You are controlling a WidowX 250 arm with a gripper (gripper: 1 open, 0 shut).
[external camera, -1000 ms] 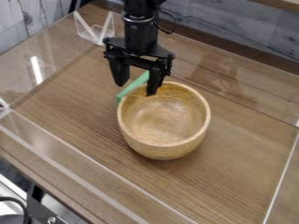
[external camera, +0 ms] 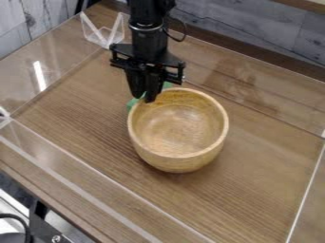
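A black robot gripper reaches down from the top centre over the left rim of a large cream bowl. Its tips are low, beside the rim, over a green object that is mostly hidden by the gripper and bowl. Whether the fingers are open or shut on the green object is hard to tell.
The wooden tabletop is clear to the left, right and front of the bowl. A clear plastic item stands at the back left by the wall, and a black cable lies at the lower left corner.
The gripper has moved down and slightly forward onto the area of the green object, which is now largely covered. The bowl looks unmoved.
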